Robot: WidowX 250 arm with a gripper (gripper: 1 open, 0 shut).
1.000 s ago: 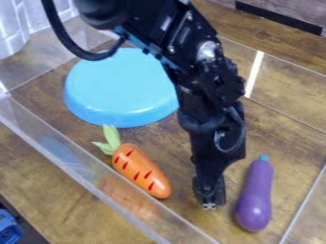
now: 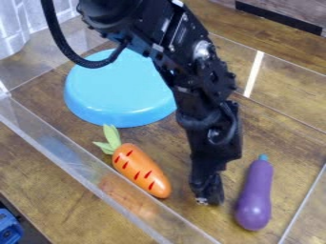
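Observation:
My black gripper point(image 2: 208, 191) is lowered to the board at the middle of the view, between an orange toy carrot point(image 2: 140, 170) on its left and a purple toy eggplant point(image 2: 254, 198) on its right. Its fingertips are dark and overlap in this view, so I cannot tell whether they are open or shut. Behind the arm at upper left lies a blue round plate point(image 2: 109, 93), partly hidden by the arm.
A clear plastic wall point(image 2: 76, 172) runs along the left of the wooden board point(image 2: 280, 114). A blue object point(image 2: 7, 227) shows at the lower left corner. The board's upper right is clear.
The gripper has shifted left from its place about a second ago, when it was closer to the eggplant. The carrot and plate look unmoved.

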